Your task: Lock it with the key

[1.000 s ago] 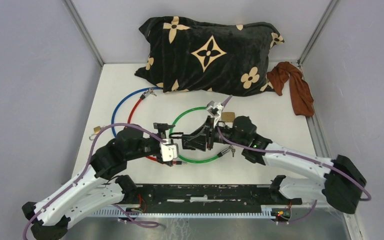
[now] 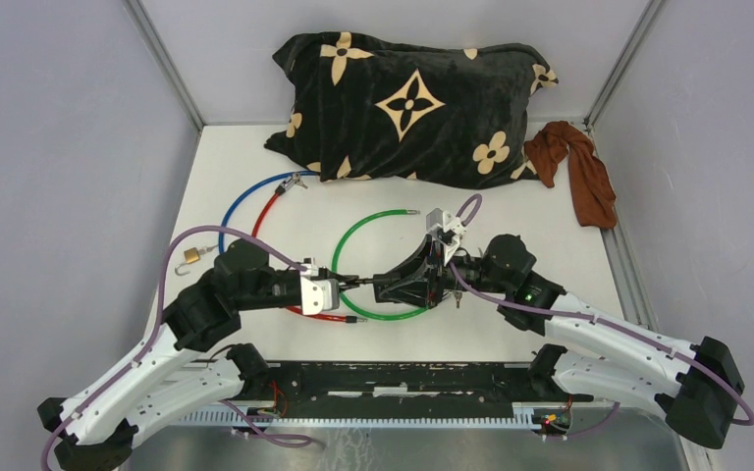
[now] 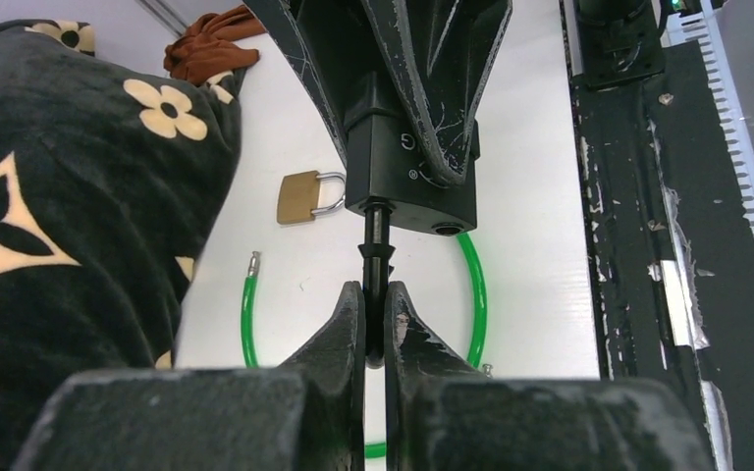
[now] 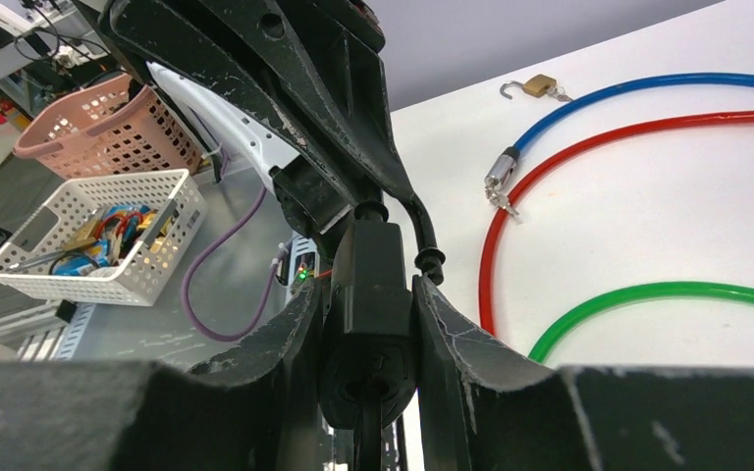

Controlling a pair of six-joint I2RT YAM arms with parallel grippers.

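A black U-lock hangs in the air between the grippers, its body in my right gripper (image 2: 386,281), whose fingers lie on either side of it in the right wrist view. My left gripper (image 2: 351,282) is shut on the lock's black shackle (image 3: 376,231), which runs down between its fingertips in the left wrist view. I cannot make out a key in either gripper. A brass padlock (image 3: 297,198) lies on the table beyond them; another open one (image 4: 540,84) is at the far left of the table.
Red (image 2: 267,209), blue (image 2: 243,195) and green (image 2: 360,225) cable locks lie on the white table, some with keys. A dark pillow (image 2: 412,118) and brown cloth (image 2: 589,182) fill the back.
My left gripper has closed on the shackle, having stood open about a second ago. Over the last second the right arm moved rightward with the lock.
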